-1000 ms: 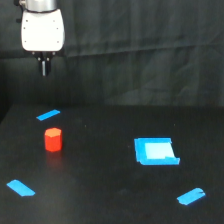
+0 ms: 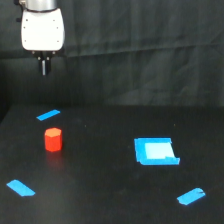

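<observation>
My gripper [image 2: 43, 68] hangs at the top left, pointing down, high above the dark table. Its fingers look like one narrow dark shape, and whether they stand open or shut is too small to make out. Below it, and well apart from it, a red block [image 2: 53, 140] stands on the table. To the right lies a white square [image 2: 158, 151] framed by blue tape [image 2: 140, 155], with nothing on it.
Short strips of blue tape lie flat at the back left [image 2: 48, 115], front left [image 2: 20, 188] and front right [image 2: 191, 196]. A dark curtain [image 2: 140, 60] hangs behind the table. Between the red block and the white square the surface is clear.
</observation>
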